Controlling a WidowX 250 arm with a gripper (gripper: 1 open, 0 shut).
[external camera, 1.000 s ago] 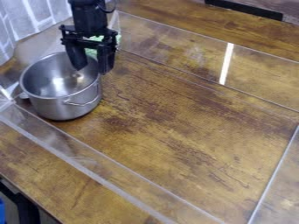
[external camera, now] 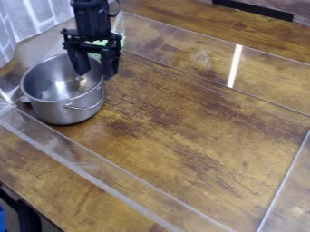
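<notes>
A steel pot (external camera: 61,95) with side handles sits at the left on the wooden table. The black gripper (external camera: 92,63) reaches down over the pot's rear right rim; whether its fingers are open or shut is hard to make out. A small green object (external camera: 101,43) is partly hidden behind the gripper.
Clear plastic edging runs along the sides of the wooden table (external camera: 200,136). The middle and right of the table are clear. A sheer whitish material (external camera: 27,27) stands at the upper left.
The gripper has shifted very slightly around the pot's rear rim; little else differs.
</notes>
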